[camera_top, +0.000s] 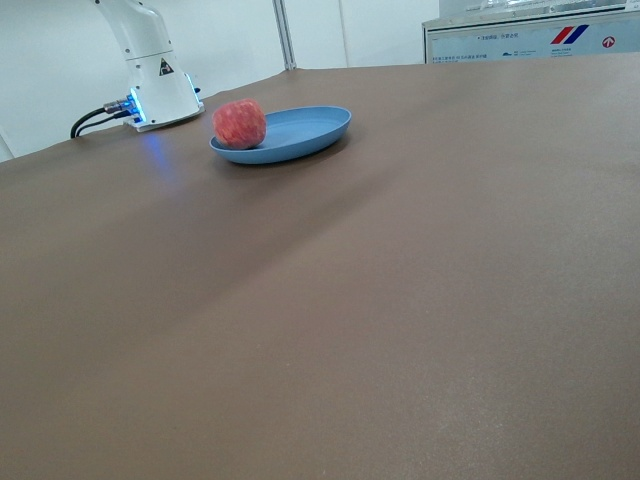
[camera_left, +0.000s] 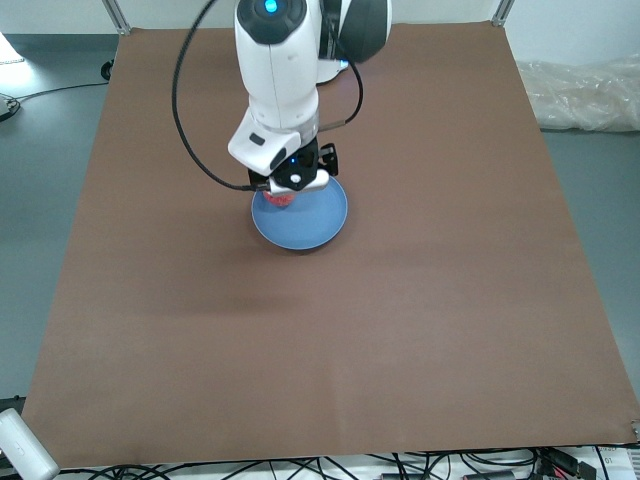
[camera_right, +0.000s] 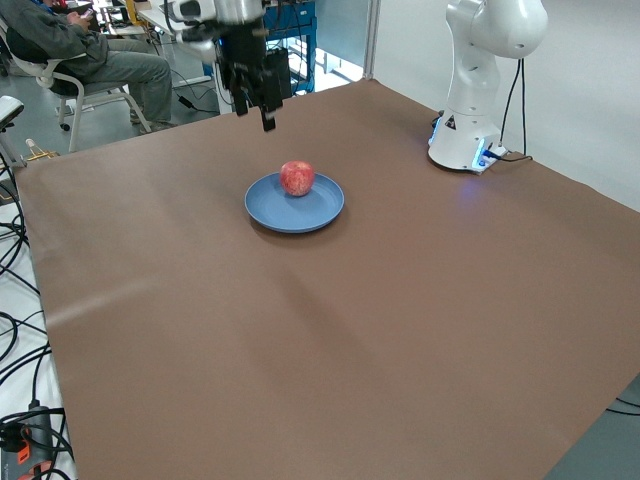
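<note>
A red apple (camera_right: 297, 178) (camera_top: 239, 124) rests on a blue plate (camera_left: 310, 222) (camera_right: 280, 215) (camera_top: 305, 130) on the brown table. In the right view my black gripper (camera_right: 262, 112) hangs above and behind the apple, apart from it; whether its fingers are open or shut is unclear. In the left view the arm's white head hides most of the apple and the gripper's fingers. The gripper is out of sight in the top view.
The brown tabletop (camera_right: 350, 360) is clear around the plate. My white arm base (camera_right: 462, 145) stands at one edge. A seated person (camera_right: 100, 70) and cables are beyond the table's edges.
</note>
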